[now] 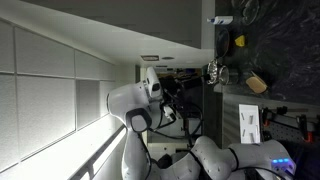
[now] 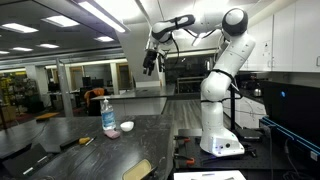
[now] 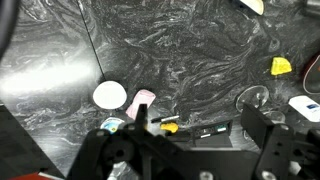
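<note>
High above the dark, streaked table [image 3: 190,60], my gripper [image 2: 150,65] hangs at the end of the raised arm. In the wrist view the gripper is open, with its black fingers spread along the lower edge and nothing held between them. Far below lie a white round bowl [image 3: 110,95], a pink item [image 3: 140,103] and a yellow-handled tool [image 3: 170,127]. A small yellow thing [image 3: 280,66] is at the right, with a clear round vessel [image 3: 252,97] nearer the fingers. Exterior view 2 also shows the white bowl [image 2: 127,126] on the table.
A clear bottle [image 2: 108,115] with a blue label stands beside the bowl. Toward the near edge are a tan block [image 1: 257,84] and a white sheet [image 1: 249,124]. A black monitor [image 2: 267,108] stands right of the arm's base. Much of the tabletop is bare.
</note>
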